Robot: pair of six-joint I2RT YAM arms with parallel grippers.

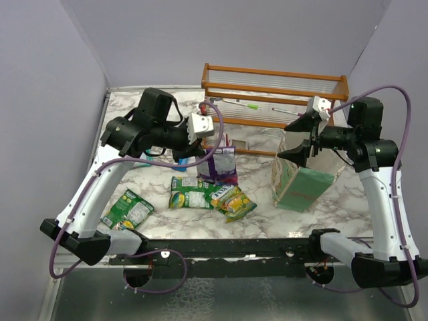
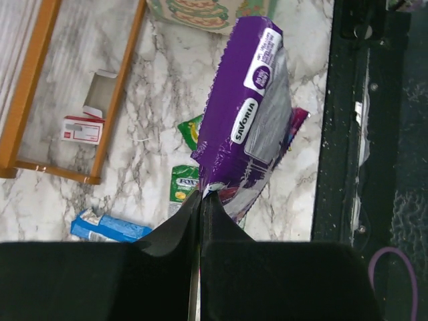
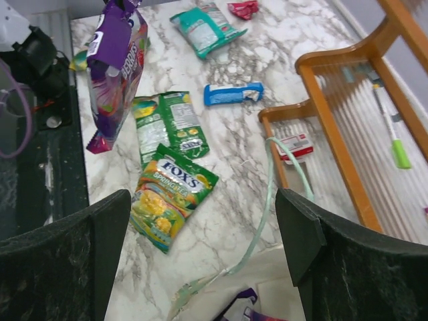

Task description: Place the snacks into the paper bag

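A purple Savoria pack (image 2: 231, 114) hangs from my left gripper, which is shut on its edge, above the middle of the table. The open paper bag (image 1: 304, 190) stands at the right, and another purple pack (image 3: 241, 307) lies inside it. My right gripper is open over the bag's mouth, nothing between its fingers. On the marble lie a Fox's pack (image 3: 170, 197), green packs (image 3: 180, 124) (image 1: 129, 210), a blue bar (image 3: 234, 93), a teal pack (image 3: 206, 30) and a small red pack (image 3: 243, 9).
A wooden rack (image 1: 274, 83) with clear shelves stands behind, holding a red-and-white box (image 2: 83, 129) and a green-tipped pen (image 3: 391, 127). A pale green bag handle (image 3: 264, 207) loops up beside my right gripper. Bare marble lies between the Fox's pack and the bag.
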